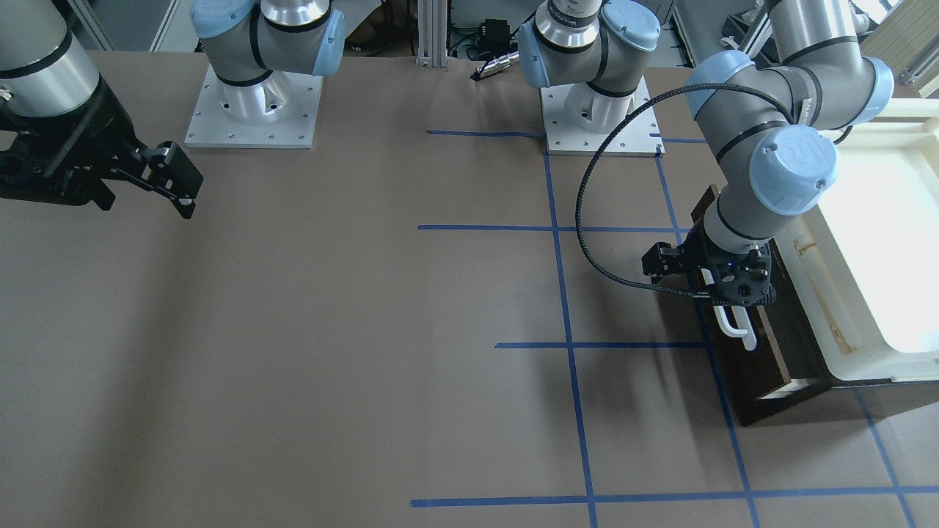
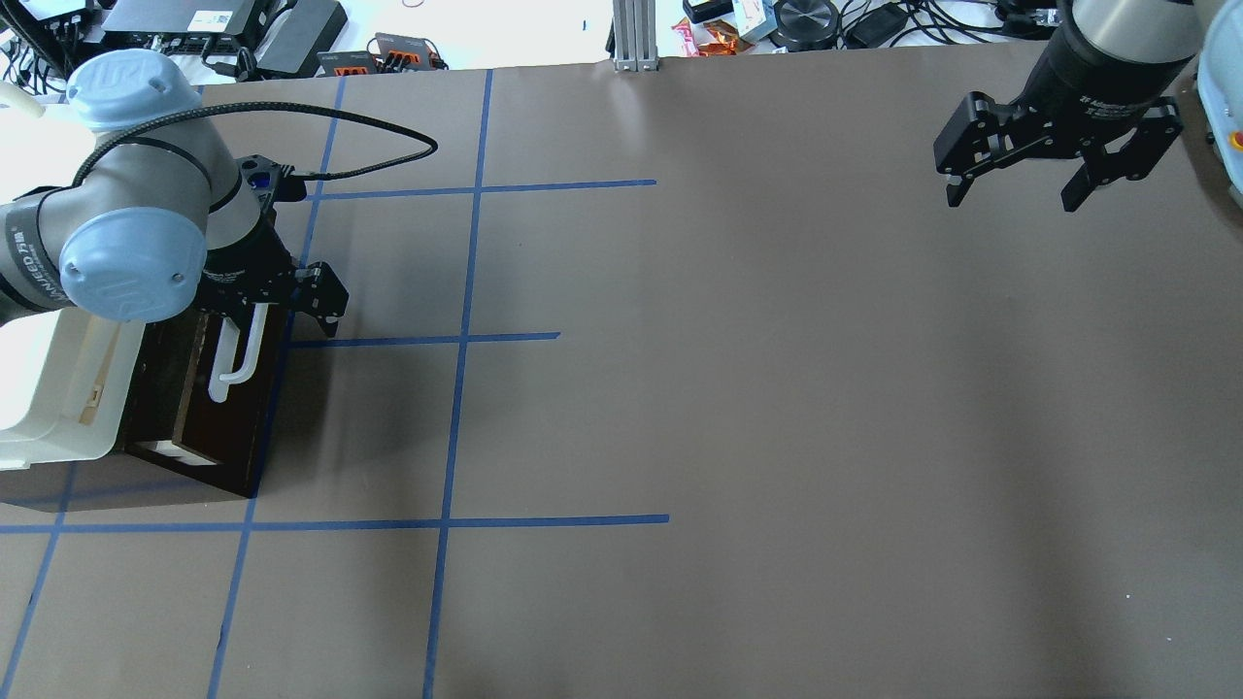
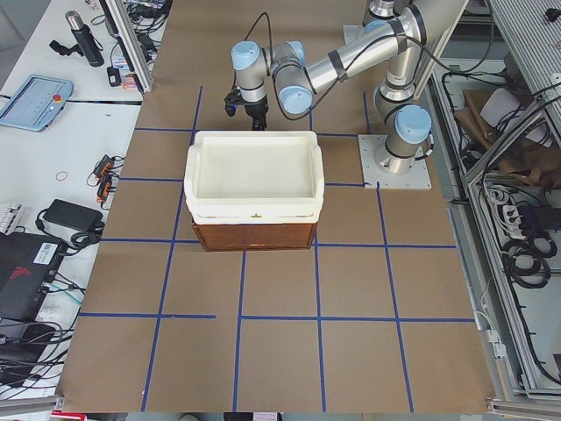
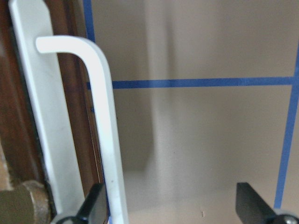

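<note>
A dark wooden box (image 1: 775,387) with a drawer front carries a white handle (image 4: 110,135), shown at the left of the wrist view on a white bar. My gripper is open at the handle, its left finger beside the handle and its right finger over bare table. In the front and top views the gripper body hides part of the handle from above. A white plastic tray (image 3: 254,175) rests on top of the box.
A second arm's gripper (image 2: 1049,151) hangs apart over the other side of the table. The taped table (image 1: 396,352) between is clear. More arm bases stand at the back.
</note>
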